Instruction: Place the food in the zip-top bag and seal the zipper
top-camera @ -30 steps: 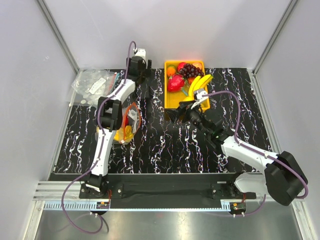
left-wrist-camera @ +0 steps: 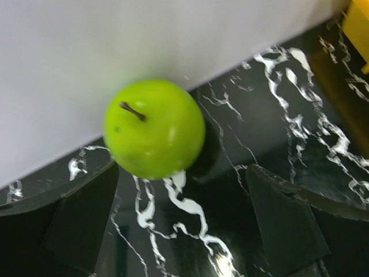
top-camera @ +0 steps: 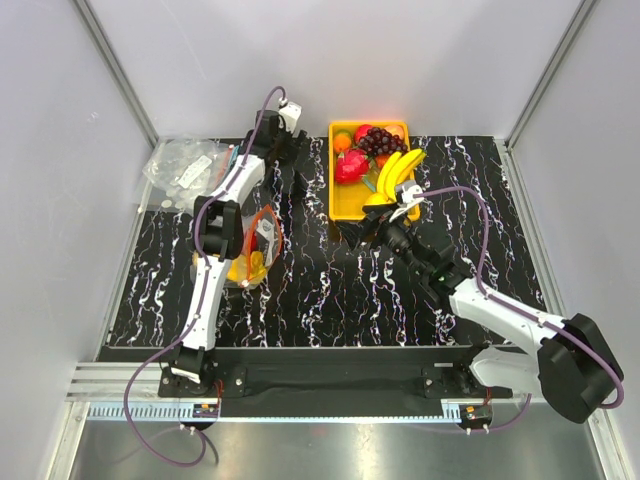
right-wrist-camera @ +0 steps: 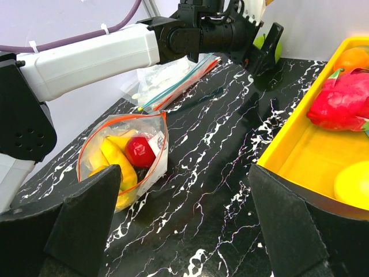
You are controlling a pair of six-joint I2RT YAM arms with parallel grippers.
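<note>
A green apple (left-wrist-camera: 154, 128) with a short brown stem rests on the dark marbled table against the back wall. My left gripper stands open with the apple ahead of its fingers, nothing held between them. In the right wrist view the apple (right-wrist-camera: 270, 47) shows partly behind that gripper. A clear zip bag (right-wrist-camera: 165, 156) with an orange rim stands open, holding yellow fruit (right-wrist-camera: 112, 158) and a red fruit (right-wrist-camera: 140, 151). My right gripper is open and empty, over the front edge of the yellow tray (top-camera: 337, 210).
The tray carries bananas (top-camera: 394, 176), dark grapes (top-camera: 382, 141), a dragon fruit (top-camera: 350, 167) and other fruit. Flat clear bags (top-camera: 180, 165) lie at the back left. Bare table (top-camera: 320, 300) spreads between the open bag and the right arm.
My left gripper has turned at the back wall, its fingers now angled toward the right. The right arm has shifted only slightly, and the bag and tray have stayed put.
</note>
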